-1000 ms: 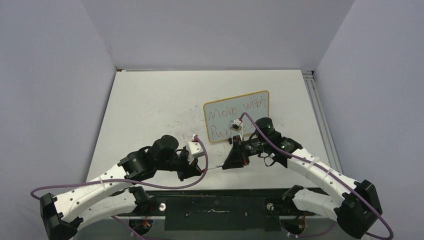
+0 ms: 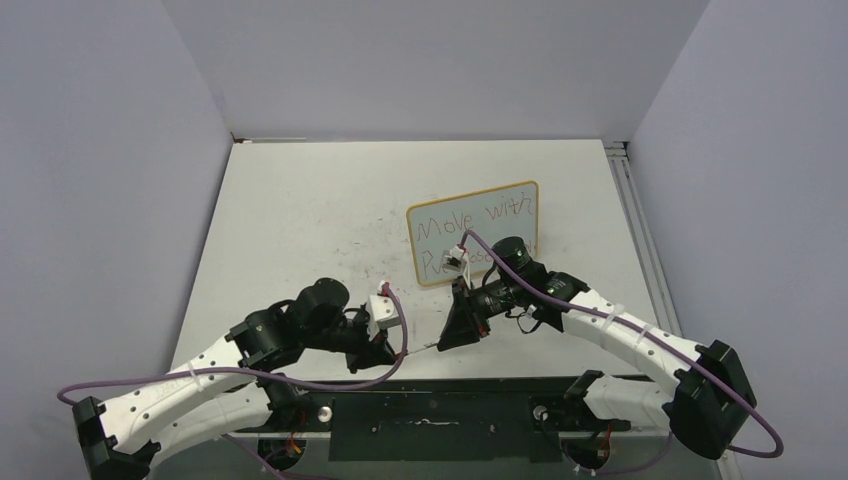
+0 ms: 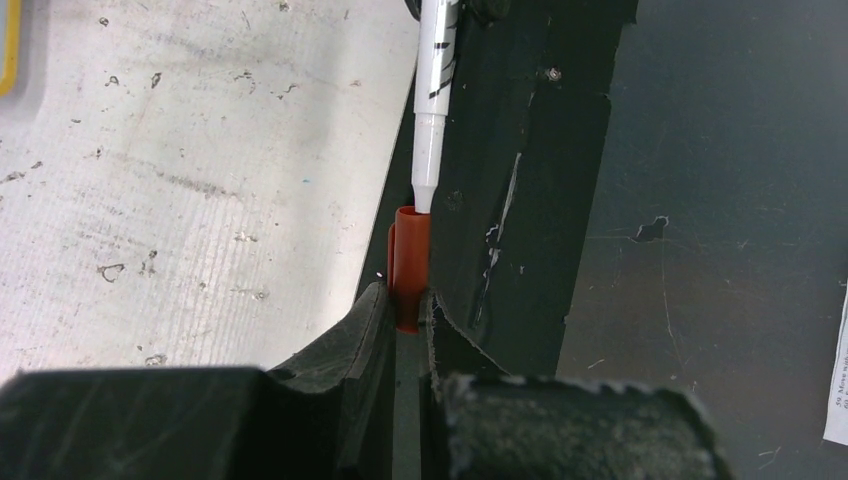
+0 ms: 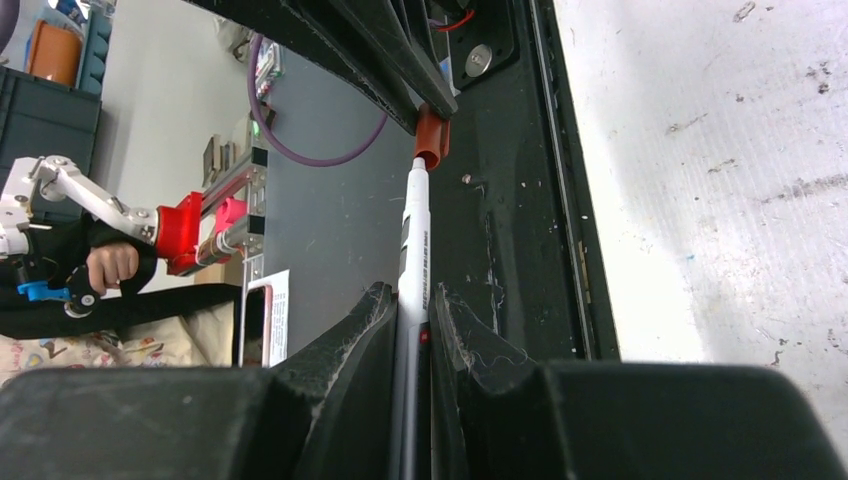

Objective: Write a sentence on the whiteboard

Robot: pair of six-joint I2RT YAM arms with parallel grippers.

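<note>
A whiteboard (image 2: 440,240) with a yellow frame lies on the table, red handwriting reading "Move with" on its top line; my right arm covers part of the line below. My left gripper is shut on a red-brown marker cap (image 3: 412,255), its open end facing the marker. The white marker (image 4: 413,250) is in my right gripper, shut around its barrel. In both wrist views the marker's narrow end meets the cap's mouth; whether it is inside or just at the rim I cannot tell. Both grippers are near the table's front edge.
Much of the white table (image 2: 300,210) is bare, especially at the left and back. Walls stand on both sides. A dark strip (image 2: 440,425) runs along the front. A printed paper (image 3: 840,390) lies at the left wrist view's right edge.
The cap and marker moved along with them.
</note>
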